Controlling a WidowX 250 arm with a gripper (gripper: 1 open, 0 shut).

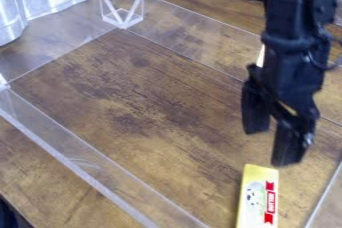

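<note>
A black robot arm comes down from the top right, its gripper (271, 130) hanging above the wooden floor of the workspace with two dark fingers apart and nothing seen between them. Below it, near the bottom right, a yellow package (258, 200) with a red label and a small printed figure lies flat, separate from the gripper.
Clear plastic walls (80, 147) border the wooden board (134, 92), with a clear corner bracket (120, 17) at the back left. A white curtain (34, 2) hangs at the top left. The middle and left of the board are bare.
</note>
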